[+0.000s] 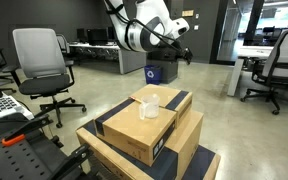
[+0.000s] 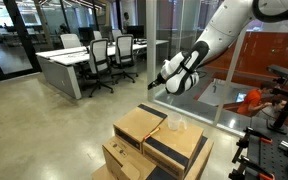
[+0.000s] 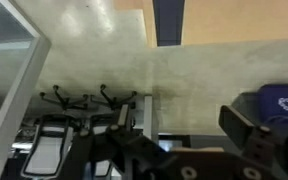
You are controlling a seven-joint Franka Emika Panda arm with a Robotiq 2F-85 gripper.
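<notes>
My gripper [image 1: 187, 57] is at the end of the white arm, raised beyond the far edge of the stacked cardboard boxes. In the wrist view its dark fingers stand apart at the bottom, and nothing is between them. A whitish, see-through container [image 1: 150, 104] stands on top of a box [image 1: 139, 125], well away from the gripper. The same container [image 2: 174, 125] shows faintly in exterior view 2. What is inside it is too small to tell.
Several cardboard boxes with dark tape form uneven steps. A dark blue bin [image 1: 153, 75] stands on the floor behind them. Office chairs [image 1: 282, 65] are farther off, and a dark table [image 1: 19, 150] with a keyboard is at the left. Open floor surrounds the boxes.
</notes>
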